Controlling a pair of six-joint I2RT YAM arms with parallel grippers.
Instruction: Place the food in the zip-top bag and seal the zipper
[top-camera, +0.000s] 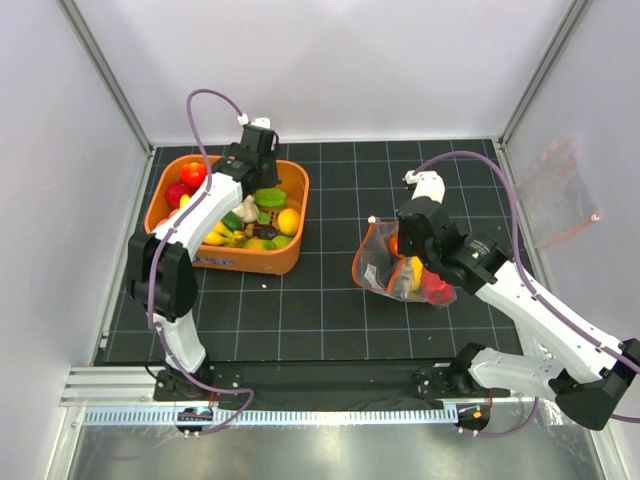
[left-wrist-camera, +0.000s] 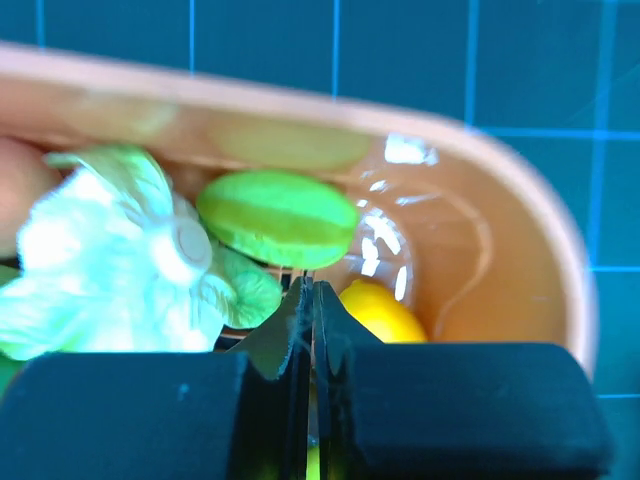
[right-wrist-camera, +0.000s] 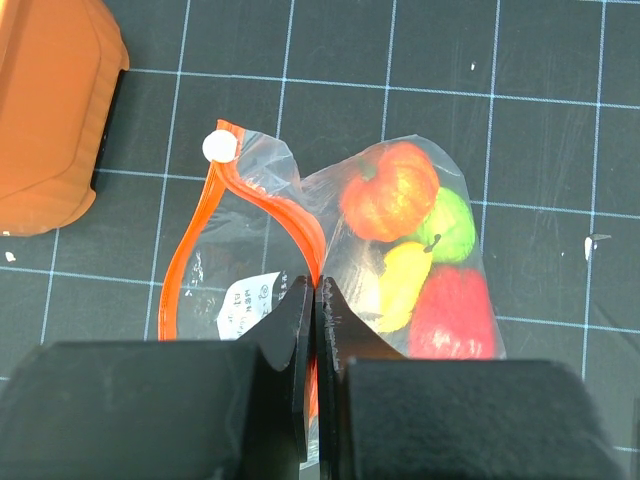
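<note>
My left gripper is shut above the orange bin (top-camera: 220, 258) of food; anything between its fingertips is too hidden to make out. Beneath it lie a green oblong item (left-wrist-camera: 278, 218), a leafy item (left-wrist-camera: 110, 270) and a yellow fruit (left-wrist-camera: 378, 310). My right gripper is shut on the orange zipper edge of the clear bag (right-wrist-camera: 230, 240), which lies on the mat holding an orange item (right-wrist-camera: 388, 190), a green one (right-wrist-camera: 450, 220), a yellow pear (right-wrist-camera: 400, 285) and a red pepper (right-wrist-camera: 450, 315).
The gridded black mat (top-camera: 322, 320) is clear between bin and bag and in front of them. Walls bound the work area at the back and sides.
</note>
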